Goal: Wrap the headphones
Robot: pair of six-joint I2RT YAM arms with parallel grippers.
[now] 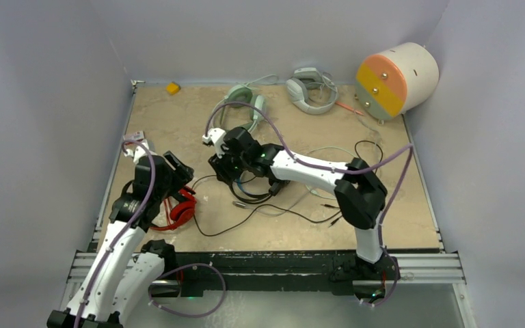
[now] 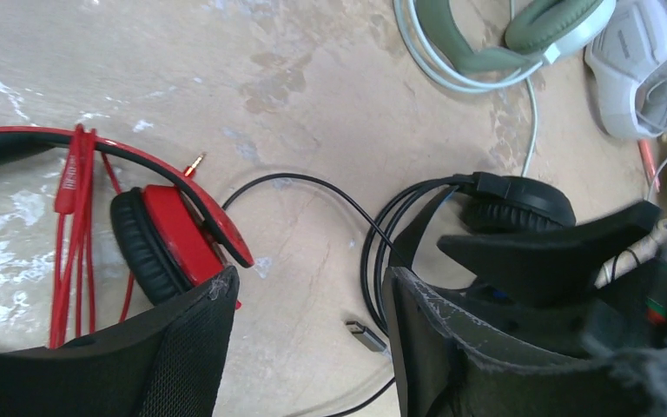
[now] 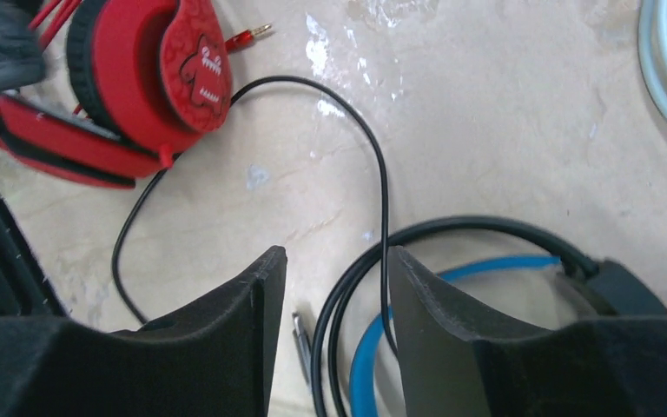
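Note:
Black headphones with coiled black cable lie at mid-table, mostly under the right arm from above; a blue inner band (image 3: 366, 365) shows in the right wrist view. One thin strand of black cable (image 3: 380, 174) loops out toward the red headphones (image 1: 180, 210). My left gripper (image 1: 185, 180) hovers over the red pair, its fingers apart with table and black cable visible between them. The right gripper is open above the coil, the thin strand passing close to its right finger. Any contact with that strand cannot be made out.
Green headphones (image 1: 258, 106) and white headphones (image 1: 314, 102) lie at the back. A striped drum (image 1: 410, 72) fills the back right corner. Loose cable ends (image 1: 331, 206) stretch across the right-front table. The two grippers are close together.

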